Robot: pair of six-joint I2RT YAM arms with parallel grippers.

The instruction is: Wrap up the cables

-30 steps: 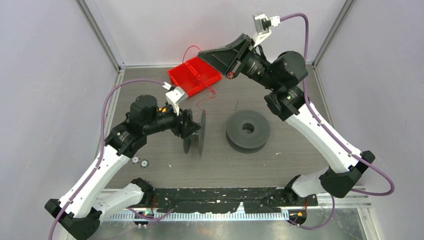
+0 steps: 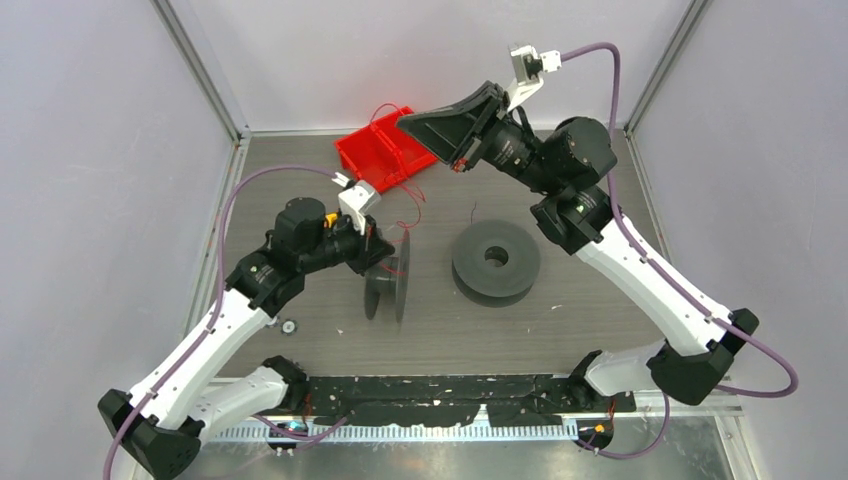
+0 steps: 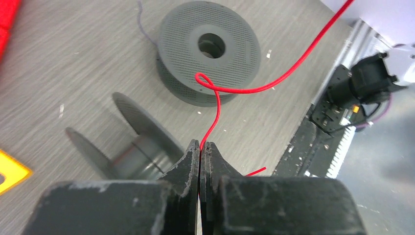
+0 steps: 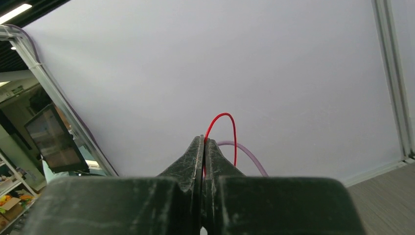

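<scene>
Low over the table, my left gripper is shut on the red cable (image 3: pixel 215 112), beside the grey spool (image 3: pixel 142 152) standing on its edge. The cable loops up from those fingers and off to the upper right. My right gripper is raised high at the back, shut on the same red cable (image 4: pixel 226 114), which arches out of its fingertips. The top view shows more red cable trailing loosely past the red bin (image 2: pixel 365 160).
A second grey spool (image 2: pixel 520 260) lies flat right of centre. A yellow object (image 3: pixel 10 171) is at the left, and small round parts (image 2: pixel 288 326) lie front left. The table's front right is clear.
My left gripper has shifted slightly in the top view, and the upright spool sits slightly nearer the front. My right arm has moved slightly toward the front and right.
</scene>
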